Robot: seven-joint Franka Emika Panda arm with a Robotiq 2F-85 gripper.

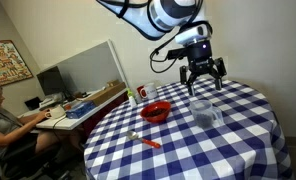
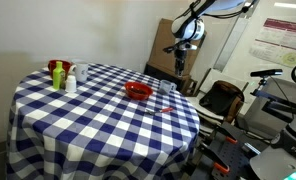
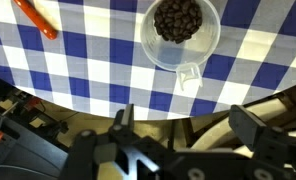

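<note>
A clear plastic cup (image 1: 205,113) stands upright on the checkered table. Dark brown beans (image 3: 178,19) lie inside it in the wrist view, and a small tab or handle (image 3: 190,76) juts from its rim. Above the cup hangs my gripper (image 1: 205,82), pointing down with its fingers wide apart and nothing between them. From the wrist, the two dark fingers show at the bottom, with the cup ahead of the gap rather than between them.
A red bowl (image 1: 155,111) and an orange-red handled utensil (image 1: 144,140) lie left of the cup. Bottles (image 2: 71,83), a white mug (image 2: 81,72) and another red bowl (image 2: 60,65) stand at the table's far end. Bare cloth surrounds the cup.
</note>
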